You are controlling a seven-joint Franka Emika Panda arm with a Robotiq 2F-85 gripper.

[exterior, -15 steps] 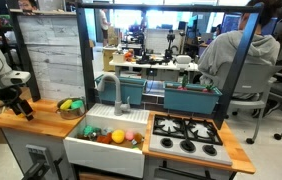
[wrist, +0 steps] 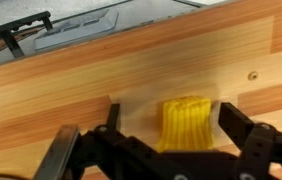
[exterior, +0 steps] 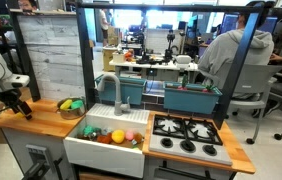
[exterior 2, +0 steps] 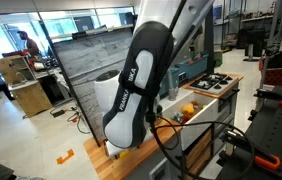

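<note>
A small yellow-orange object (wrist: 186, 124) lies on the wooden counter in the wrist view, between my spread fingers and nearer the right one. My gripper is open around it, with bare wood showing on its left side. At the left end of the counter in exterior view 1, the gripper (exterior: 23, 110) is down close to the wood. Exterior view 2 shows a bit of the yellow object (exterior 2: 123, 154) under the gripper, partly hidden by it.
A bowl (exterior: 72, 107) with green and yellow items stands right of the gripper. Beyond it are a white sink (exterior: 91, 152) holding several colored toys, a faucet (exterior: 119, 92) and a stove (exterior: 188, 137). A white wooden panel (exterior: 56, 55) rises behind the counter.
The arm has shifted slightly at the counter's left end, and the gripper now sits low by the wood. The bowl, sink and stove look unchanged.
</note>
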